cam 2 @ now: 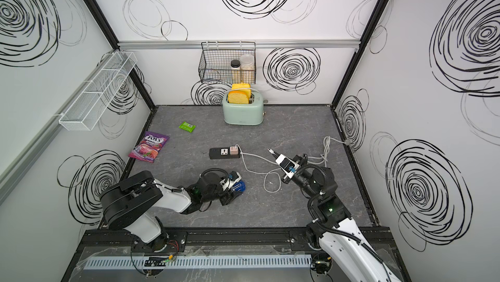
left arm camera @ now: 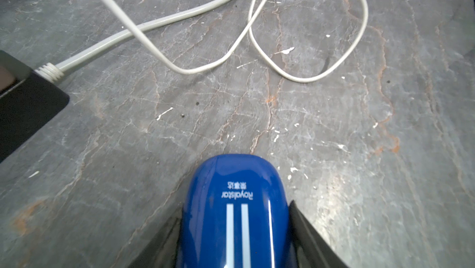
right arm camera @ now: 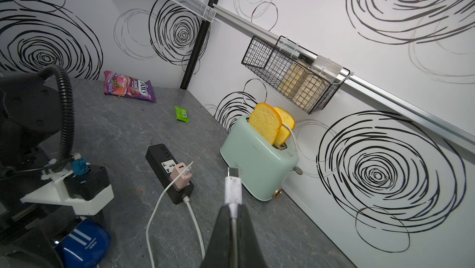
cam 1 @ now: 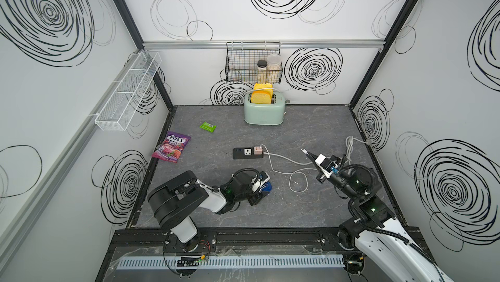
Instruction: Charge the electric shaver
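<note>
The blue electric shaver (left arm camera: 236, 218) shows two white stripes and its brand lettering in the left wrist view. My left gripper is shut on it, one finger against each side, low over the table. In the right wrist view the shaver (right arm camera: 85, 243) sits under the left arm; its charging port cannot be made out. My right gripper is shut on the white cable's plug, whose metal tip (right arm camera: 232, 173) points forward, raised off to the right. The cable's pink charger (right arm camera: 181, 176) is seated in the black power strip (right arm camera: 168, 160).
Behind the strip stands a green toaster (cam 1: 264, 112) with bread slices. A purple candy bag (cam 1: 172, 147) and a green packet (cam 1: 207, 126) lie at left. A loop of white cable (cam 1: 298, 190) rests between the arms; the central front tabletop is largely clear.
</note>
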